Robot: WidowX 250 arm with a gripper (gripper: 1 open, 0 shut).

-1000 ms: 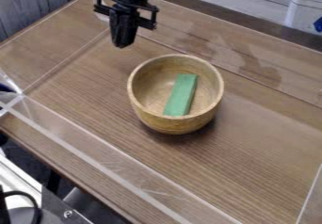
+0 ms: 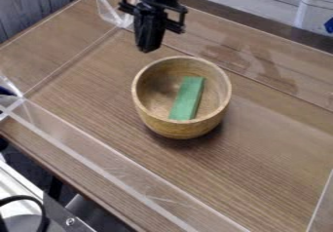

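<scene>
A round wooden bowl [image 2: 154, 107] sits on the wooden tabletop with a green rectangular block [image 2: 188, 97] lying inside it. My black gripper [image 2: 148, 43] hangs above the table behind the bowl, at the top middle of the view, apart from the bowl. It looks shut, with nothing seen between its fingers.
The wooden table [image 2: 247, 177] is clear to the left, right and front of the bowl. Black cables lie at the lower left corner. The table's edges show at the upper left and upper right.
My gripper has moved a little to the right along the back of the table. The bowl and green block are unchanged.
</scene>
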